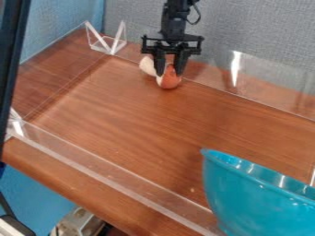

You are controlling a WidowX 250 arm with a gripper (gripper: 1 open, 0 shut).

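My black gripper (169, 57) hangs at the top centre of the camera view, near the back of the wooden tray, shut on a small red-and-white object (169, 80) that looks like a round toy or piece of food. The object's white part shows to the left of the fingers and its red part below them. The fingertips partly hide it.
A large teal bowl (252, 198) stands at the front right. Clear plastic walls edge the wooden surface (123, 129), with a white bracket (106, 41) at the back left corner. The middle of the surface is clear.
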